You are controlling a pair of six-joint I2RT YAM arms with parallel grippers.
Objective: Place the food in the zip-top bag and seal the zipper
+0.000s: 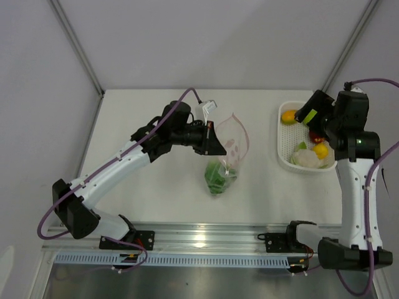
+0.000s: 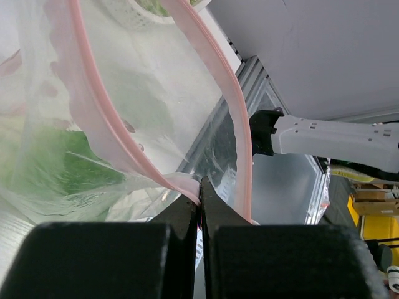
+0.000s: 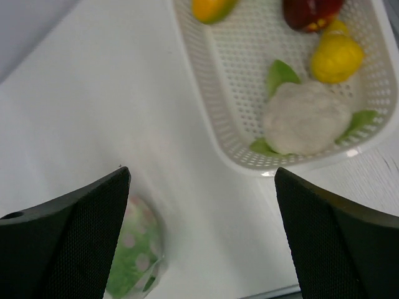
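Observation:
The clear zip top bag (image 1: 232, 138) stands with its pink-edged mouth spread and something green (image 1: 218, 177) in its lower part. At the tips of my left gripper, the pink rim (image 2: 128, 143) is pinched between shut fingers. Over at the right, my right gripper is open above the white basket (image 3: 212, 118), nothing between its fingers. Inside the basket lie a whitish bundle with green leaves (image 3: 305, 118), a yellow item (image 3: 336, 59), a dark red item (image 3: 310, 12) and an orange-yellow item (image 1: 288, 116). A green patch (image 1: 310, 116) shows by the right gripper.
Bare white table (image 1: 137, 193) lies on the left side and between bag and basket. A metal rail (image 1: 199, 232) runs along the front edge. Grey walls (image 1: 206, 43) close off the back and sides.

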